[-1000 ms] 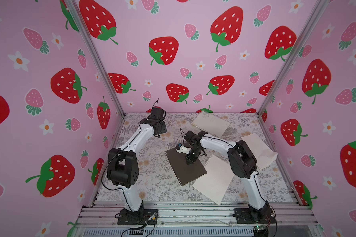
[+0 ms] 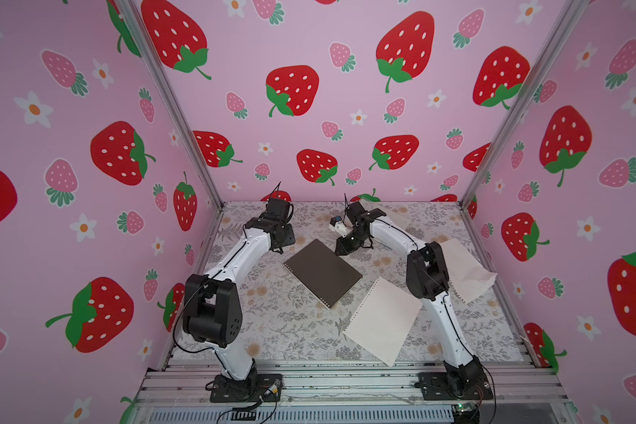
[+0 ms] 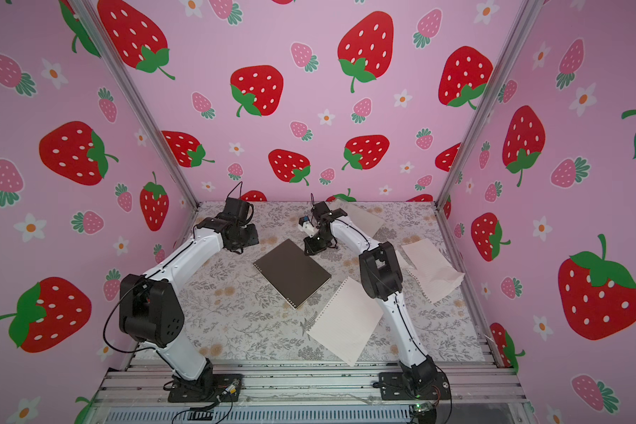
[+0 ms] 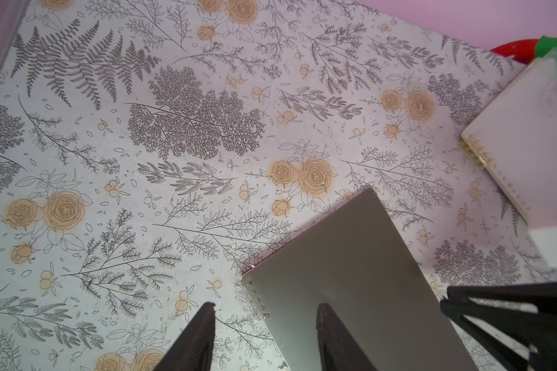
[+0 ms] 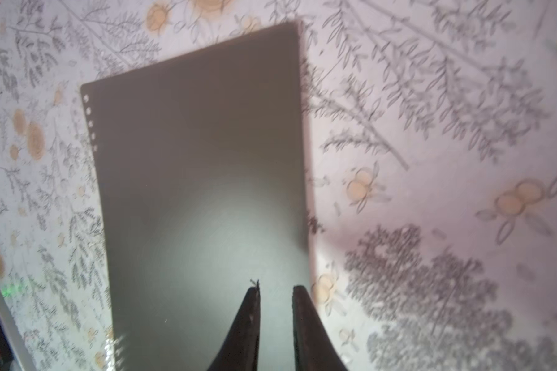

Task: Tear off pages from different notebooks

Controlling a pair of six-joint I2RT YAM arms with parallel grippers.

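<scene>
A dark-covered spiral notebook [image 2: 321,273] lies at the centre of the table, its spiral toward the lower left. A white notebook [image 2: 381,318] lies at front right; another pale pad [image 4: 526,136] is at the back, partly behind my right arm. My left gripper hangs part open above the left side of the dark notebook, nothing between its fingers. My right gripper is over the dark notebook near its edge, fingers part open, with nothing seen held; the right wrist view is blurred.
A white spiral notebook [image 2: 466,268] with a bent page corner lies at the right edge. The table's left side is clear apart from my left arm. Pink walls enclose the sides and back.
The dark notebook has shifted back and slightly left. My right gripper has risen and moved toward the back. The left arm has come slightly toward the front and left.
</scene>
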